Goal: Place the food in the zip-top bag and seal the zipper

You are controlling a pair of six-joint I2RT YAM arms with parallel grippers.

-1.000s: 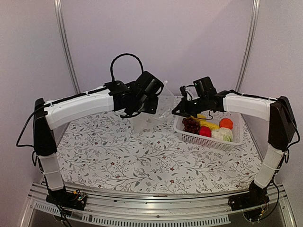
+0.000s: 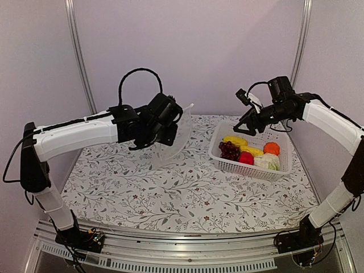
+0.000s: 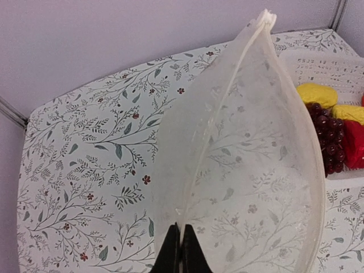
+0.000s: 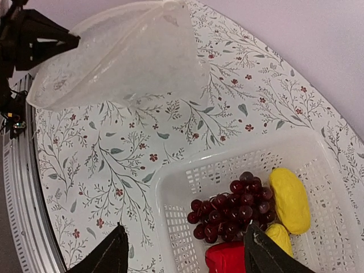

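Observation:
My left gripper is shut on the edge of a translucent zip bag, holding it upright over the left-middle of the table; the bag hangs partly spread. My right gripper stands part open, empty, above a white basket. In the basket lie dark grapes, yellow items, a red item, and, in the top view, an orange item and a pale green cabbage.
The floral table is clear in front and to the left. The basket takes up the right side, beside the bag. Pale walls stand at the back and sides.
My right gripper has moved right and up from beside the bag to over the basket, opening. My left gripper has shifted slightly left with the bag.

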